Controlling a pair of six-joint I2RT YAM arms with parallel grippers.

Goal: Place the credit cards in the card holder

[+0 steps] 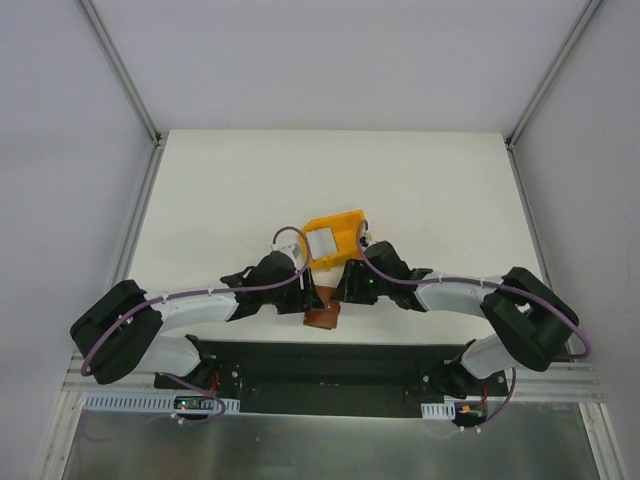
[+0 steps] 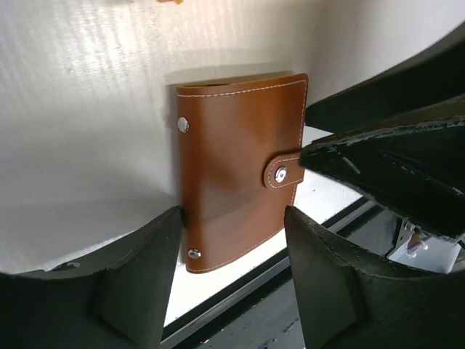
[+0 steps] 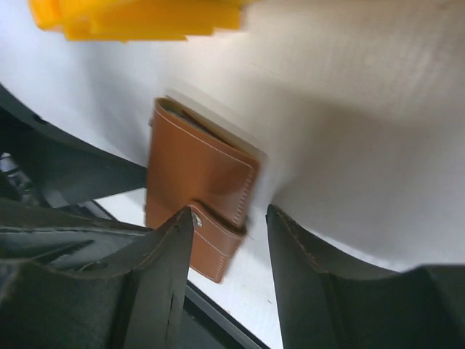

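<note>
The brown leather card holder (image 1: 322,308) lies closed near the table's front edge, its strap snapped down with a metal button. In the left wrist view, my left gripper is open above the holder (image 2: 232,153), one fingertip by its left edge. The right gripper's dark fingers reach in from the right, at the strap side. My right gripper stands open in the right wrist view, with the strap edge of the holder (image 3: 196,163) reaching between its fingers. A pale flat stack, possibly the cards (image 1: 321,242), sits in the yellow tray.
The yellow tray (image 1: 352,230) stands just behind the holder, close to both grippers. White table (image 1: 330,165) is clear behind the tray and to either side. The table's front edge runs close in front of the holder.
</note>
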